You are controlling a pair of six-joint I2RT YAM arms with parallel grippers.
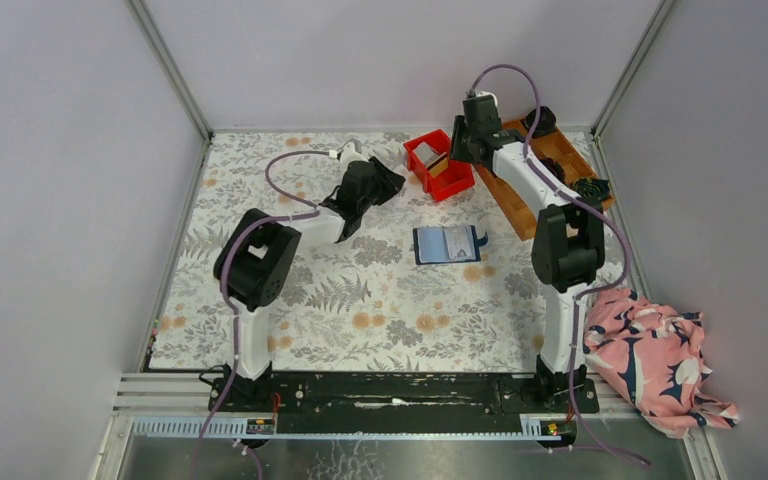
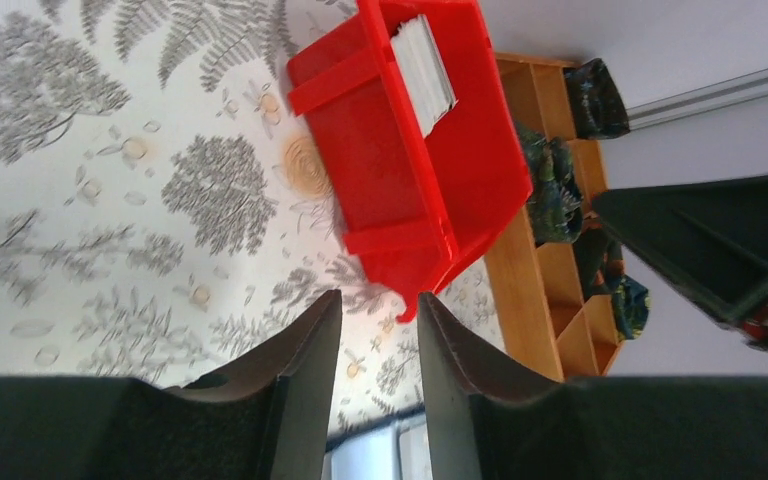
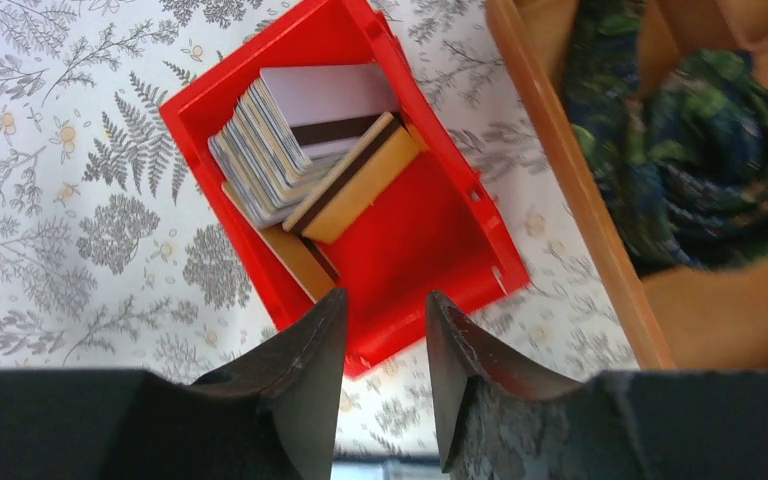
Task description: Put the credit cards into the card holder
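Note:
The red tray holds a stack of cards, with a gold card leaning beside it. The flat blue-and-clear card holder lies on the table in front of the tray. My left gripper is left of the tray, angled toward it, fingers partly open with nothing seen between the fingertips. My right gripper hangs over the tray's right side; in the right wrist view its fingertips stand apart above the tray, empty.
A wooden compartment box with dark coiled items is at back right. A pink patterned cloth lies at front right. The table's left and front are clear.

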